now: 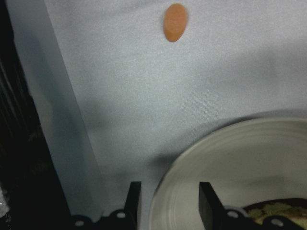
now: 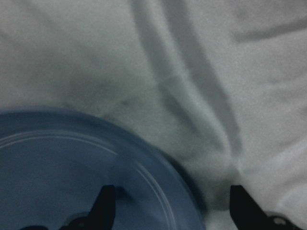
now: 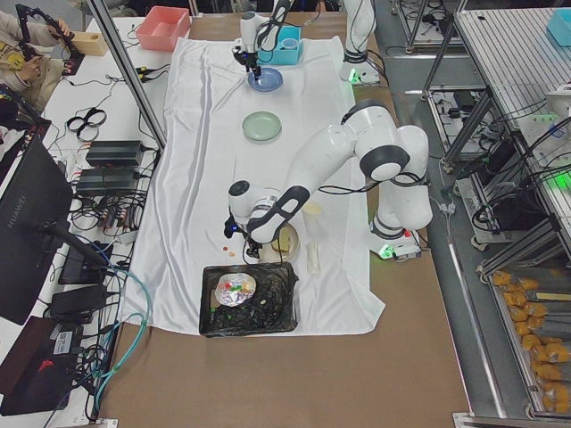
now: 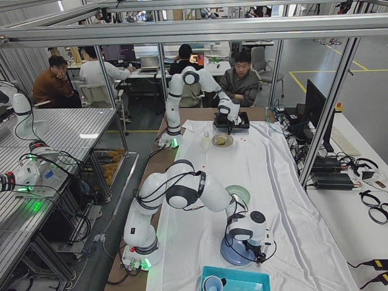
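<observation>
My left gripper is open, low over the rim of a beige plate [image 1: 240, 158] holding yellow food [image 1: 283, 213]. An orange piece [image 1: 175, 21] lies on the cloth beyond. Beside the plate stands a black tray [image 3: 212, 321] with a colourful round dish [image 3: 235, 287] in it. My right gripper is open, low over the rim of a blue plate [image 2: 53, 172], with the rim between its fingers.
A green plate [image 3: 261, 125] sits mid-cloth between the arms. A blue bin [image 4: 236, 273] with a cup stands beside the right arm. The cloth's left side is mostly clear.
</observation>
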